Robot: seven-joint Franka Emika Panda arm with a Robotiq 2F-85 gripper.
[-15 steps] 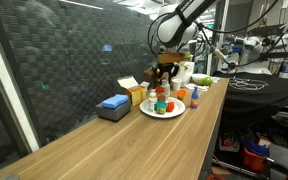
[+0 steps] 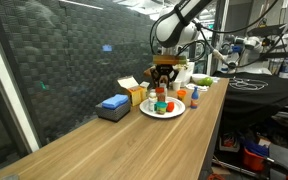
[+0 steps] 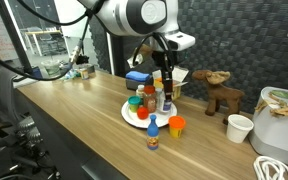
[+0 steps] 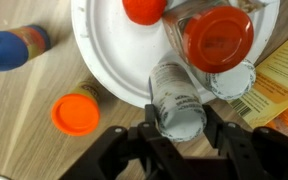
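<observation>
My gripper is shut on a small silver-capped bottle [image 4: 179, 100], seen from above in the wrist view, its pale body reaching over the white plate [image 4: 114, 52]. Whether the bottle touches the plate cannot be told. On the plate, right beside it, stands a jar with an orange-red lid [image 4: 219, 38], with a white-capped bottle [image 4: 234, 79] close by. A red round item [image 4: 144, 8] lies at the top of that view. Exterior view 2 has the gripper [image 3: 165, 84] pointing down over the plate's far side.
An orange cup [image 3: 177, 125] and a blue bottle [image 3: 152, 133] stand just off the plate. Behind are a brown toy animal [image 3: 218, 92], a white cup [image 3: 239, 127] and a blue-topped dark box [image 2: 114, 107]. The near stretch of wooden table [image 2: 114, 145] is clear.
In exterior view 1 my gripper has turned over the plate since a second ago and shifted slightly left. The other items on the plate look unmoved.
</observation>
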